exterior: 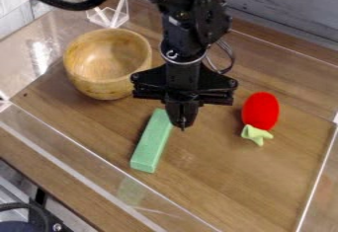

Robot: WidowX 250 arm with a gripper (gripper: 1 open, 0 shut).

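The black gripper [183, 113] hangs over the middle of the board, its narrow fingers close together with nothing visible between them. Just below and left of it a green rectangular block [150, 145] lies flat on the wood. To the right rests a red strawberry-like toy [260, 112] with a pale green leafy top. A wooden bowl [90, 63] sits at the upper left, partly behind the arm.
The wooden surface [238, 187] is clear at the lower right and behind the red toy. Transparent edging runs along the left and front. A grey plank wall [264, 14] stands at the back.
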